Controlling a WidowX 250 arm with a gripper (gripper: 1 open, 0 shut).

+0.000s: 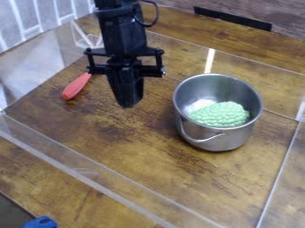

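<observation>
My black gripper (124, 89) hangs over the wooden table, left of a steel pot, its tip pointing down; it looks shut, with nothing visible between its fingers. The steel pot (199, 92) holds a pale green textured object (219, 115) and something white beside it. A red-handled utensil (78, 85) lies on the table to the left of my gripper, partly hidden behind the arm.
Clear plastic walls edge the wooden table (143, 178) on the left. A blue object (39, 222) sits at the bottom left corner. The table in front of the pot and gripper is clear.
</observation>
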